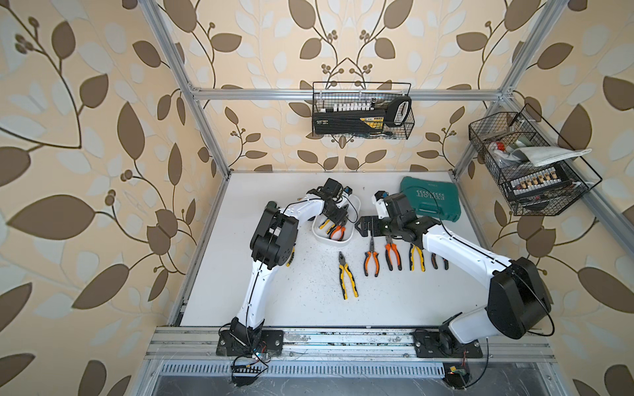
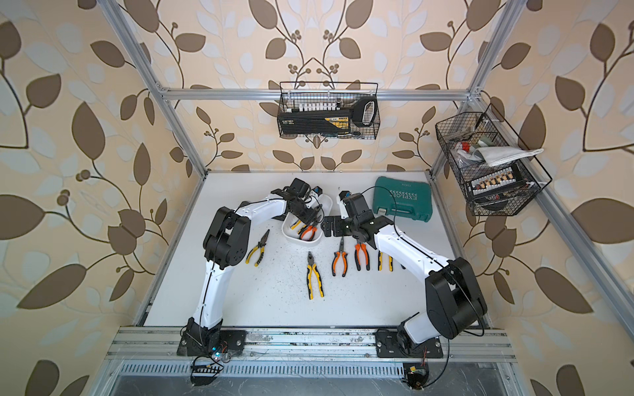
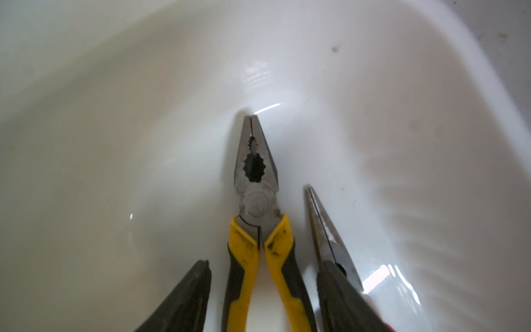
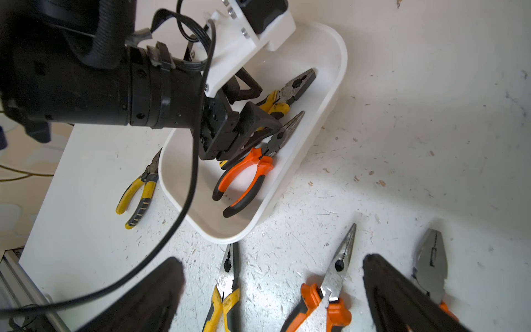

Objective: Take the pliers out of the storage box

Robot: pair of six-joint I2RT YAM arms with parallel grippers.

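Observation:
Two pairs of pliers lie in the white storage box point(image 4: 339, 66): yellow-black pliers point(image 3: 255, 202) and orange-black long-nose pliers point(image 4: 260, 160). Down inside the box, my left gripper stands open, its fingers on either side of the yellow handles, with nothing gripped. Its right finger partly covers the long-nose pliers in the left wrist view. My right gripper is open above the table, just right of the box. Below it, orange long-nose pliers point(image 4: 338, 271) show between its fingers, apart from them.
On the table lie yellow pliers point(image 1: 343, 274) in front of the box, other yellow pliers point(image 2: 260, 248) to its left, and several more in a row at right. A green case point(image 2: 403, 198) stands at the back right. The front of the table is clear.

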